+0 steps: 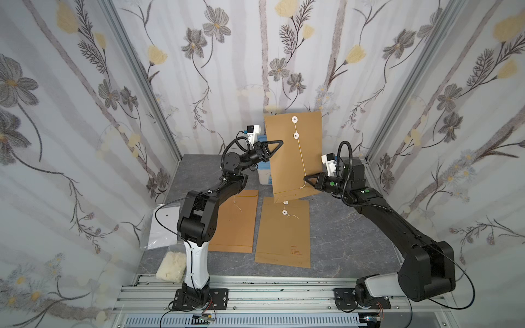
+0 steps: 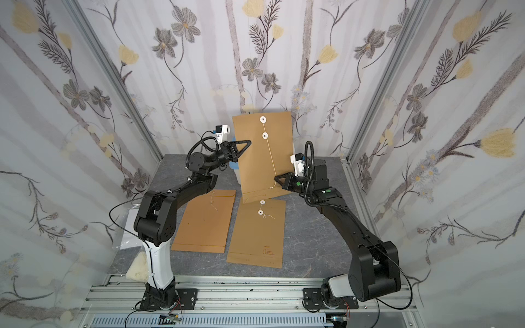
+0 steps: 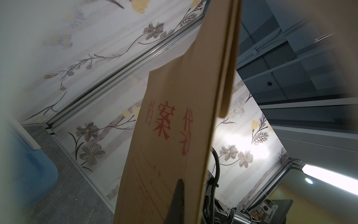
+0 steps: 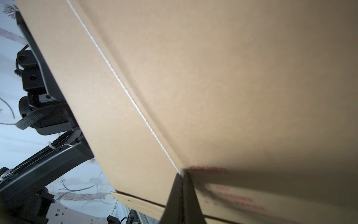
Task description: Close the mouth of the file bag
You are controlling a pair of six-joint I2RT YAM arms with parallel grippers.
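Note:
Upright above the table, a brown file bag (image 1: 287,158) faces the top views with its flap end up. My left gripper (image 1: 281,143) is shut on the bag's left edge; in the left wrist view one dark finger (image 3: 176,205) lies against the printed side. Two white buttons, an upper one (image 1: 294,119) and a lower one (image 1: 296,135), sit near the top of the bag. From them a white string (image 4: 128,93) runs straight down to the right gripper, whose fingertips are shut on it close to the bag's face. A loose string end hangs below those tips.
Two more file bags lie flat on the grey table, an orange-brown one (image 1: 235,221) and a tan one (image 1: 284,240). Behind the raised bag stands a blue-lidded box (image 1: 264,173). A white packet (image 1: 164,227) rests at the left; the table's right side is clear.

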